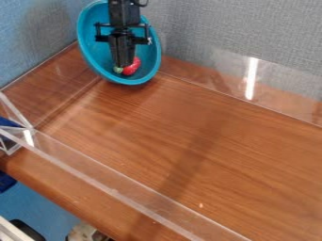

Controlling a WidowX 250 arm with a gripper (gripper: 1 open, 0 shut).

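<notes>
My black gripper (122, 58) reaches down into a turquoise bowl (94, 42) at the upper left, by the back corner. Its fingertips are low inside the bowl, right by a red strawberry-like object (132, 66) with some green at its left. The gripper looks shut; whether anything sits between the fingertips is hard to tell, as they overlap the red object.
A wooden surface (189, 160) fills most of the view and is clear. Clear plastic walls (126, 188) border it, with grey textured walls behind. Dark blue and white items lie beyond the left edge.
</notes>
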